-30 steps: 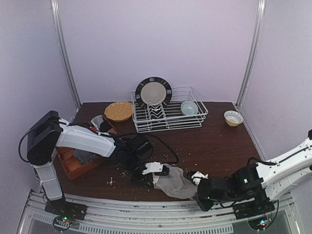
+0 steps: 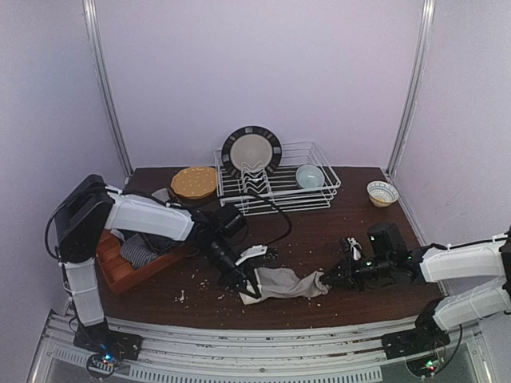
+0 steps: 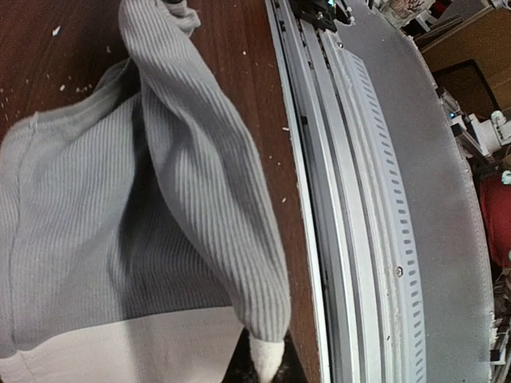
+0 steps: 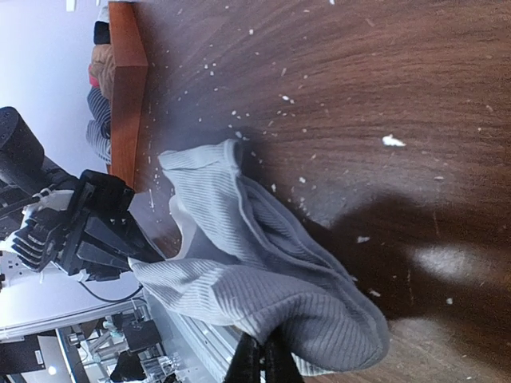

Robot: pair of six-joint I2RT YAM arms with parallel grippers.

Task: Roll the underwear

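Note:
Grey ribbed underwear [image 2: 279, 282] lies along the front of the dark table, stretched between my two grippers. In the left wrist view its white band [image 3: 144, 347] shows at the bottom, and my left gripper is shut on the cloth where a raised fold meets that band. The right wrist view has the underwear [image 4: 239, 231] bunched into a fold, with my right gripper shut on its near end. Part of the cloth beneath the folds is hidden.
At the left, an orange-brown box [image 2: 120, 275] holds other clothes, partly behind the left arm. A white dish rack [image 2: 279, 195] with a plate and a bowl stands at the back. Pale crumbs dot the table, and its right middle is bare.
My right gripper has swung back from the front edge and to the right, pulling its end of the cloth along. The left gripper has shifted slightly, and its band end now shows more.

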